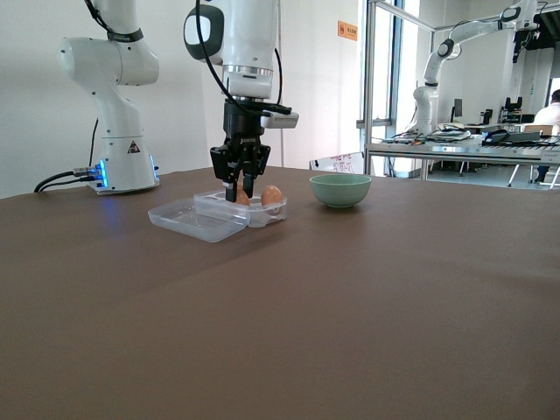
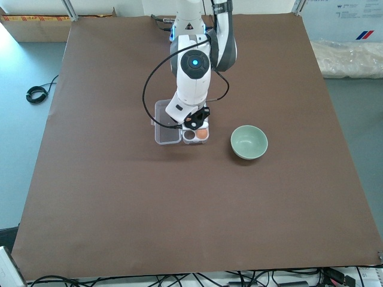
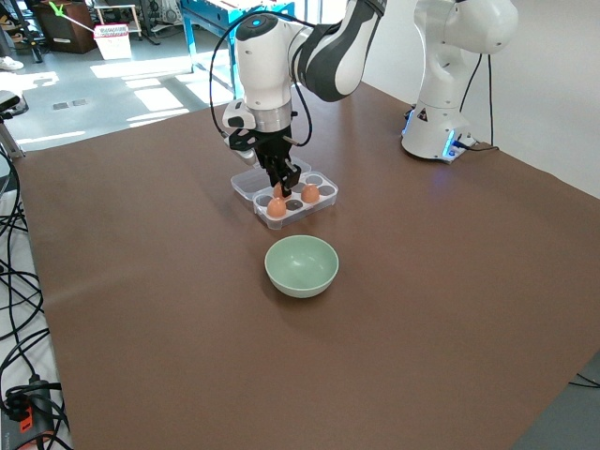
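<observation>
My black gripper points down into a clear plastic egg carton with its lid folded open beside it. Brown eggs sit in some of its cells: one at the right, another at the near end, and one partly hidden at the gripper's fingertips. I cannot tell whether the fingers are closed on that egg. A pale green bowl stands apart from the carton, to its right in the left camera view, and looks empty.
The brown table is otherwise clear. A white arm base stands at the back in the top view. Cables lie along the table's outer edge.
</observation>
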